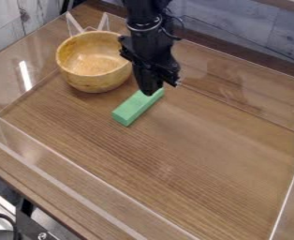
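Note:
My black gripper (153, 79) hangs at the top centre of the camera view, its fingertips close together just above a green bar (137, 107) that lies diagonally on the wooden table. Nothing shows held in it; it looks shut. To its left sits a round yellow bowl (77, 68), which looks empty, its right part partly behind the arm.
The wooden table (206, 169) is clear to the right and toward the front. White borders edge it at the front and right. Black cables lie at the lower left, off the table.

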